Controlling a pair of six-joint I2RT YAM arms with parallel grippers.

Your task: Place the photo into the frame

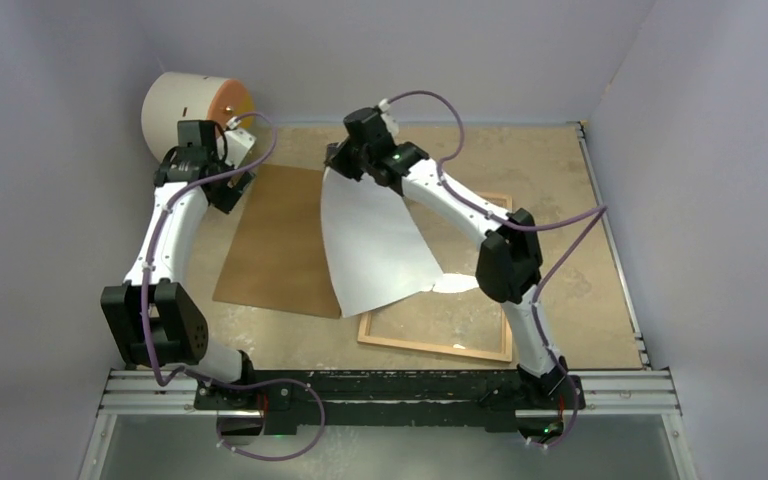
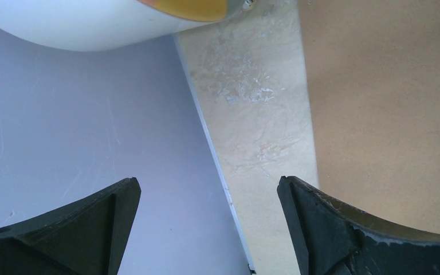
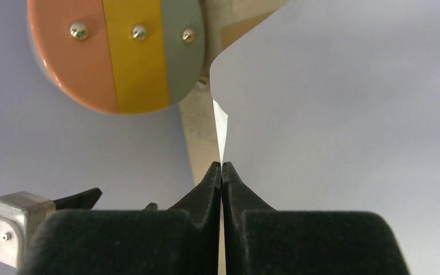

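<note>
A white sheet [image 1: 375,240], likely the photo with a blank face showing, is pinched by its upper corner in my right gripper [image 1: 336,158]. The right wrist view has the sheet's edge [image 3: 220,132] running down into the closed fingers. It slants over the brown board's right side, and its lower right part overlaps the wooden frame [image 1: 435,348]. Most of the frame's inside shows bare. Over the upper left of the brown board [image 1: 280,240], my left gripper stands open and empty.
A large white drum [image 1: 175,115] with a coloured end stands in the back left corner, close to my left gripper. Walls border the table at the back and sides. Bare tabletop [image 1: 565,200] lies right of the frame.
</note>
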